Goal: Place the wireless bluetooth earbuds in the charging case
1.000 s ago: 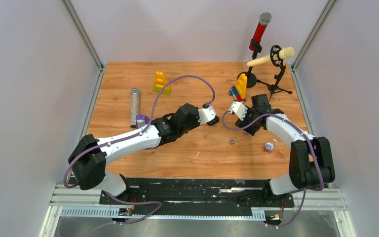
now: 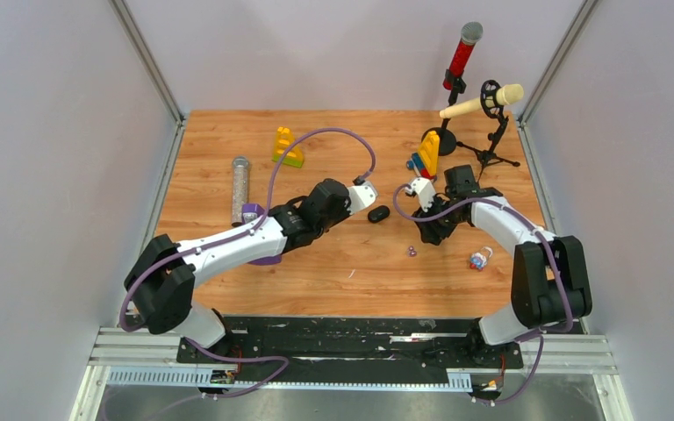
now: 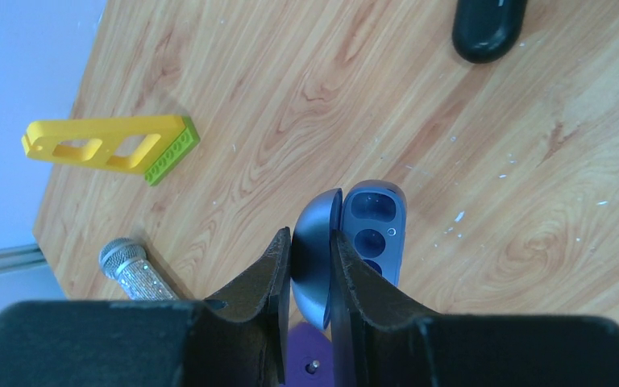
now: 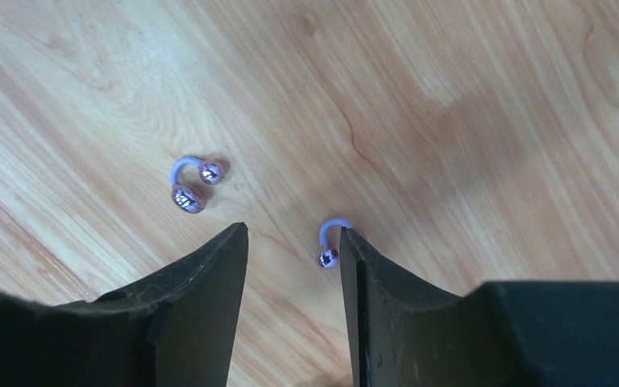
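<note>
In the left wrist view my left gripper is shut on the dark blue charging case [image 3: 383, 211]. Its lid stands open, and rounded hollows show inside. One purple clip-shaped earbud [image 4: 189, 187] lies on the wood, left of and beyond my right gripper in the right wrist view. The other earbud [image 4: 328, 244] is beside the right-hand fingertip, which covers part of it. The right fingers stand apart, with bare wood showing between them. From above, only one earbud [image 2: 412, 251] shows; the right gripper covers the other's spot.
A black rounded object [image 2: 378, 213] lies between the arms. At the left are a glittery microphone [image 2: 240, 189], a purple object [image 2: 253, 212] and yellow-green blocks [image 2: 288, 147]. Stands with a red microphone [image 2: 461, 61] occupy the back right. A small toy [image 2: 480, 259] sits front right. The front middle is mostly clear.
My right gripper has come forward and now covers the earbud visible beneath it earlier. The left gripper has shifted slightly left and back, uncovering more of the black object.
</note>
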